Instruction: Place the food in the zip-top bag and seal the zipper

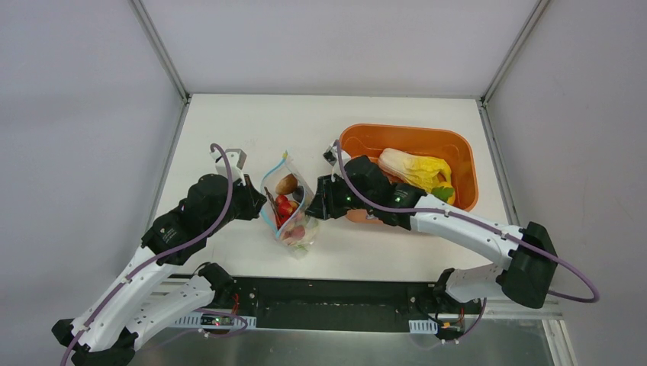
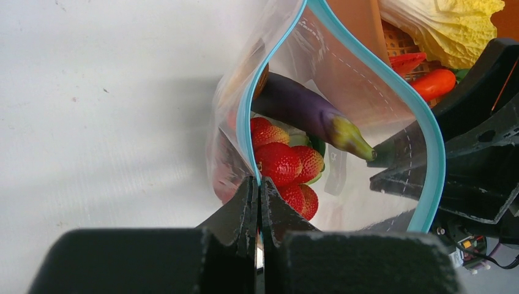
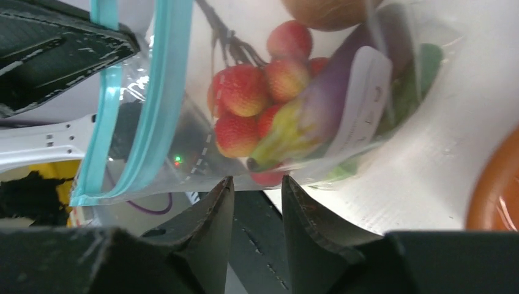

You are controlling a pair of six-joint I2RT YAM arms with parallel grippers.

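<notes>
The clear zip bag (image 1: 294, 236) with blue zipper stands open on the table, holding an eggplant (image 2: 300, 110), strawberry-like red fruits (image 2: 278, 162), a brown round food (image 1: 286, 184) and greens. My left gripper is shut on the bag's near zipper edge at the left. My right gripper is at the bag's right side, its fingertips close together at the clear plastic wall; whether they pinch it is hard to see.
An orange bin (image 1: 412, 137) at the right holds a napa cabbage (image 1: 412, 168) and red peppers (image 2: 431, 82). The table's back and left areas are clear.
</notes>
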